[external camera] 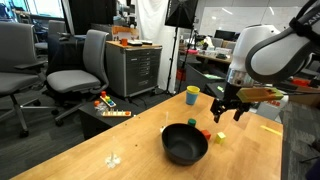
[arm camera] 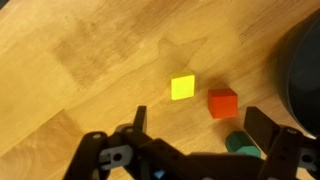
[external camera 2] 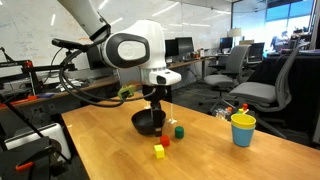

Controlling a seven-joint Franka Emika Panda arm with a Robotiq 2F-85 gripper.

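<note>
My gripper is open above the table, its fingers wide apart with nothing between them. Below and slightly ahead of the fingertips in the wrist view lies a small yellow block (arm camera: 182, 87). A red block (arm camera: 223, 102) sits to its right, nearer the right finger. Partly covered by the gripper, a green object (arm camera: 241, 143) shows below the red one. The black bowl (external camera: 185, 143) stands beside the blocks; in the wrist view only its dark side shows at the right edge. From the second exterior view, the yellow block (external camera 2: 159, 152) lies in front of the red block (external camera 2: 165, 141).
A blue and yellow bucket (external camera 2: 243, 129) stands on the table past the green object (external camera 2: 179, 131). Colourful items lie on a dark box (external camera: 97, 121) at the table's far edge. The wooden table (external camera: 85, 158) has a wide bare stretch left of the bowl.
</note>
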